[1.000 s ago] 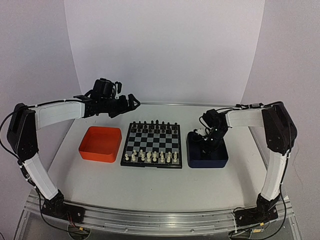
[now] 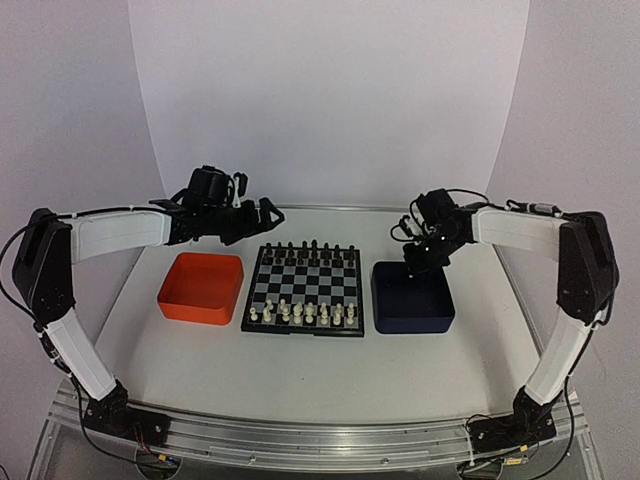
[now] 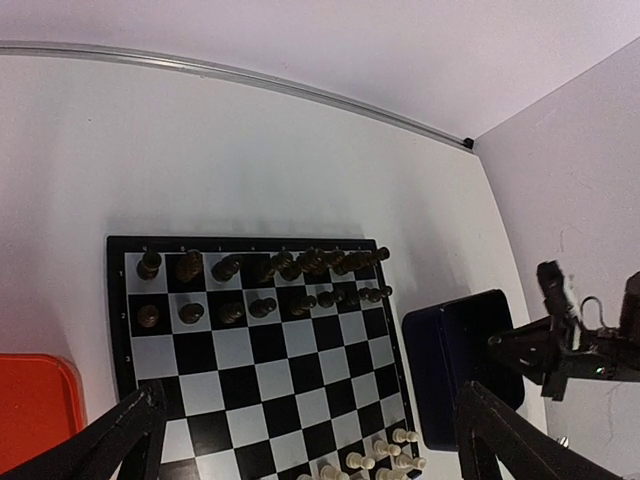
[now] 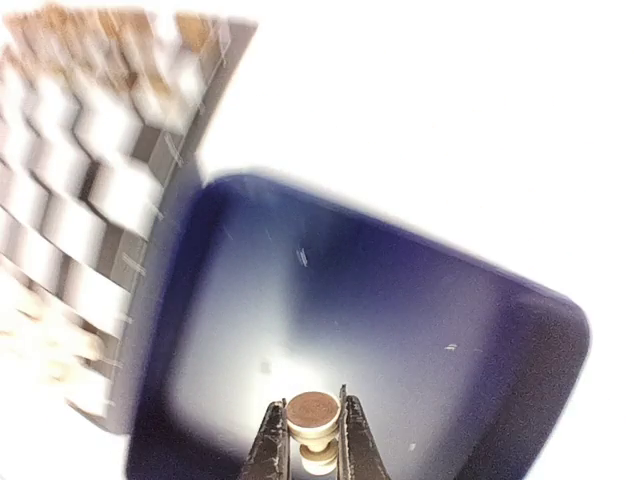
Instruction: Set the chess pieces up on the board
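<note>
The chess board lies mid-table, dark pieces along its far side in two rows and white pieces along its near side. In the right wrist view a white piece with a brown round base facing the camera is pinched between the fingers of my right gripper, over the blue box. No other piece shows in the visible part of that box. My left gripper hangs beyond the board's far left corner, its fingers wide apart and nothing between them.
An orange box sits left of the board and appears empty. The blue box stands close to the board's right edge. Clear white table lies in front of the board.
My right arm has drawn up and back, from inside the blue box to over its far edge. The left arm has shifted slightly towards the board. Pieces on the board look unmoved.
</note>
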